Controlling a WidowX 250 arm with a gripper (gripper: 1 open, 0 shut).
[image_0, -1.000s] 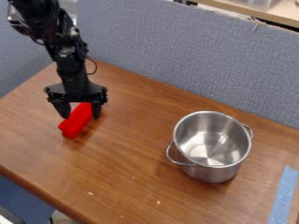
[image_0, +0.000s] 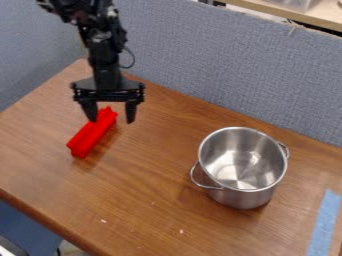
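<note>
My gripper (image_0: 110, 108) is open, its two fingers spread apart, hanging just above and around the far end of a red block (image_0: 91, 134). The block lies on the wooden table (image_0: 160, 200) at the left, with nothing visibly held between the fingers. To the right stands a steel pot (image_0: 241, 167) with wire handles on its sides.
A grey padded wall (image_0: 227, 80) runs along the back. A strip of blue tape (image_0: 325, 222) lies at the right edge. The middle of the table between block and pot is clear.
My gripper has risen and shifted slightly right and back, away from the block, uncovering more of it. The block and pot look unmoved.
</note>
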